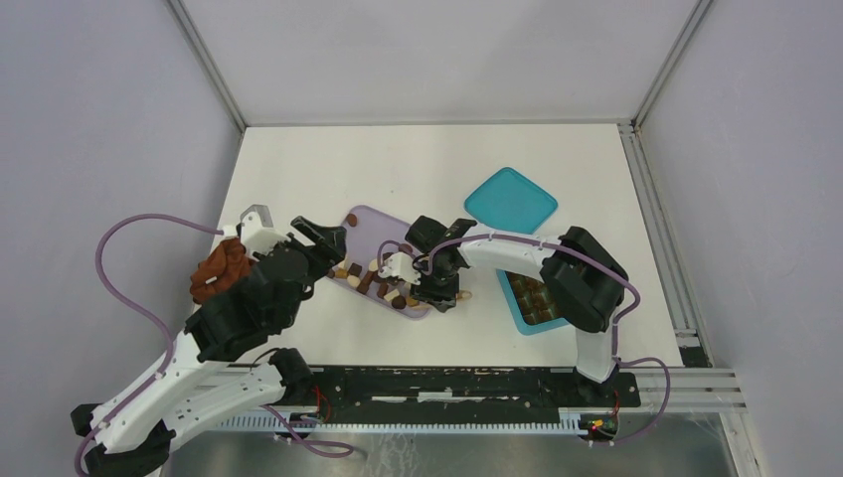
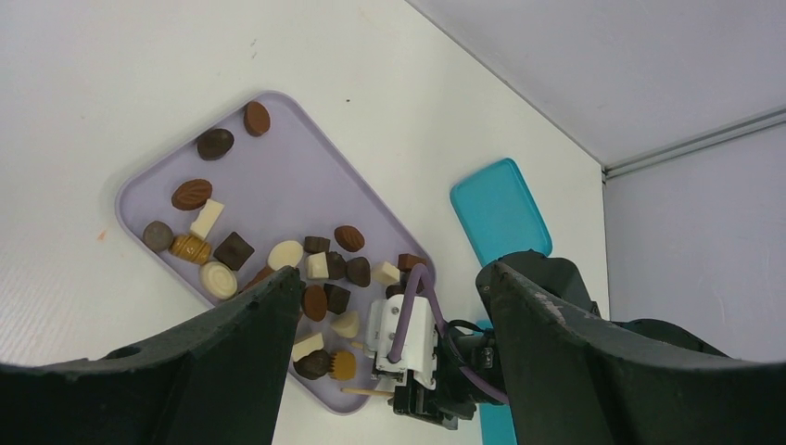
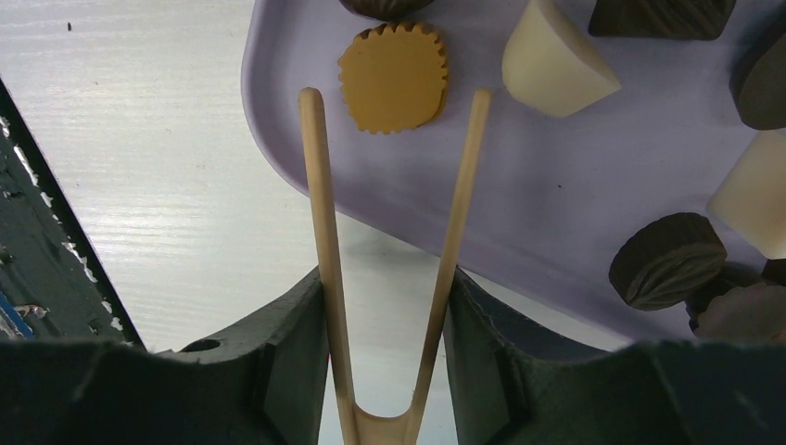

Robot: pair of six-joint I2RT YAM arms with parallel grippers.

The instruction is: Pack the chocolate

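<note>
In the right wrist view my right gripper is open, with wooden tongs between its black fingers. The tongs' tips stand apart with the caramel-coloured fluted chocolate between them, over the edge of the lilac tray. A white cone-shaped one lies beyond the right tip. Dark and pale chocolates fill much of the tray. My left gripper hangs wide open and empty above the tray. A teal box with brown compartments sits at the right, partly hidden by the right arm.
A flat teal lid lies behind the right arm. Something brown is half hidden beside the left arm. The table's back area is clear.
</note>
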